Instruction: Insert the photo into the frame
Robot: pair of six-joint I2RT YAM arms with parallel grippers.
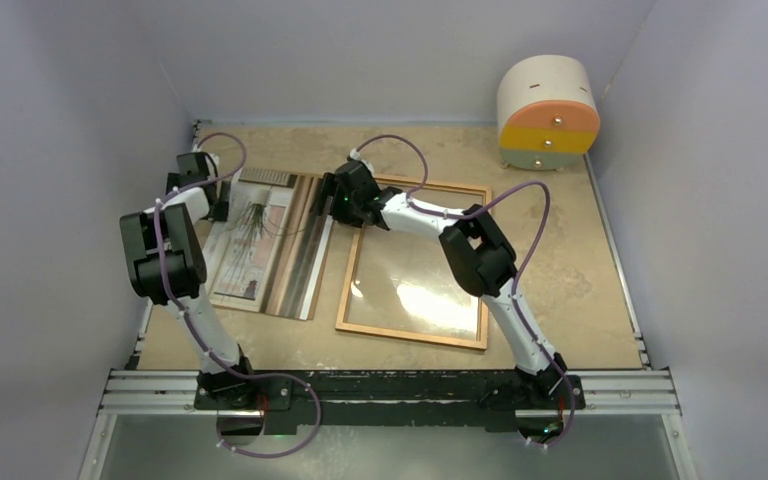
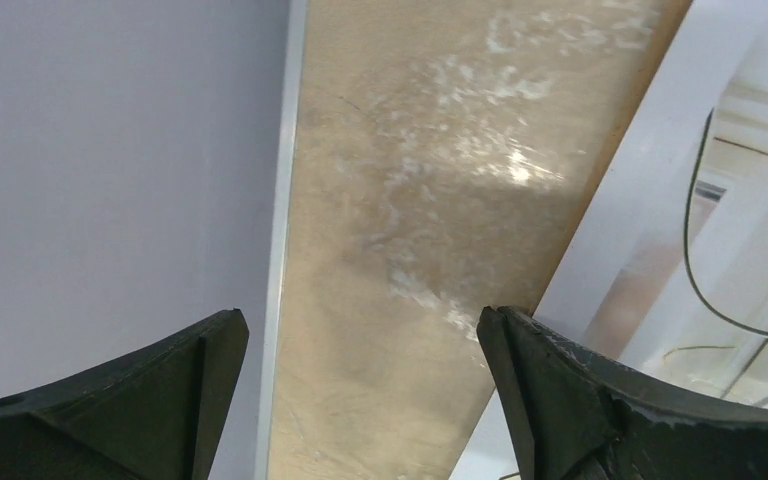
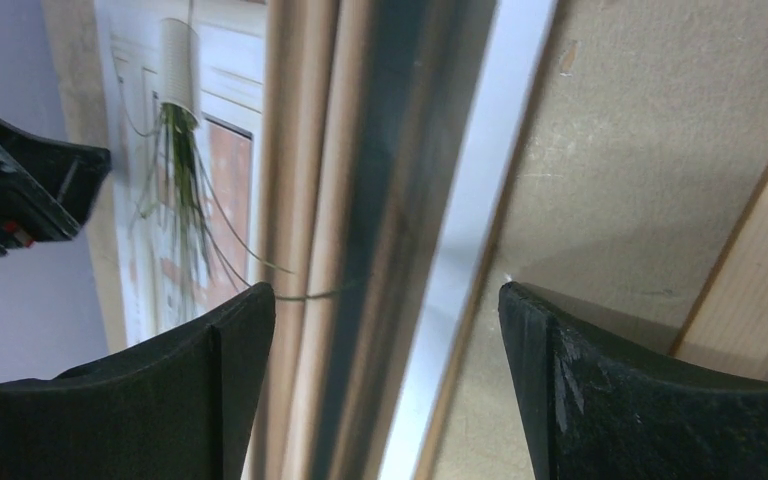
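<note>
The photo (image 1: 260, 260), showing a plant in a white vase and beige stripes, lies flat on the left of the mat. My open left gripper is at its left edge, right fingertip against the white border (image 2: 630, 220). My right gripper stands apart-fingered over the right edge, its fingers either side of the stripes and white strip (image 3: 480, 160). The wooden frame (image 1: 410, 331) with a clear pane (image 1: 410, 280) lies right of the photo, partly under my right arm.
A small drawer cabinet (image 1: 548, 110) stands at the back right. Grey walls enclose the mat (image 1: 580, 290), which is free along its right side.
</note>
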